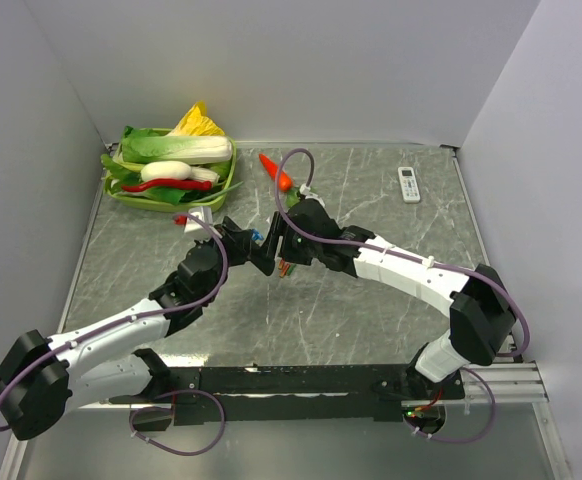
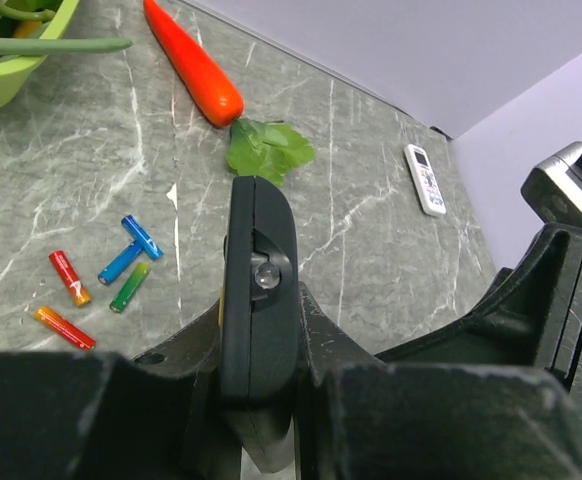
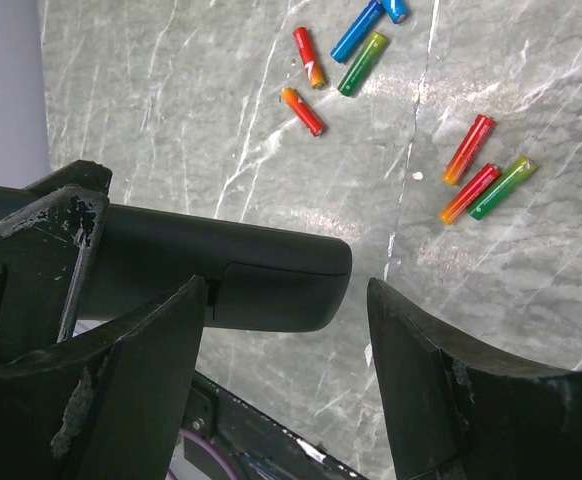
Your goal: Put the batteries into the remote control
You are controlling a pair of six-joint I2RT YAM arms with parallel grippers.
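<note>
My two grippers meet over the middle of the counter. The left gripper (image 1: pixel 259 250) is shut on a black object, seen as a long black piece in the right wrist view (image 3: pixel 281 295). My right gripper (image 1: pixel 279 240) is right beside it, open. Loose batteries lie on the counter: blue, green, red and orange-red, with several more (image 3: pixel 468 150) in the right wrist view. A white remote (image 1: pixel 409 184) lies at the back right.
A green basket of vegetables (image 1: pixel 121 195) stands at the back left, with a carrot (image 2: pixel 191 65) and a leaf (image 2: pixel 266 150) beside it. Grey walls enclose the counter; its front and right stretches are clear.
</note>
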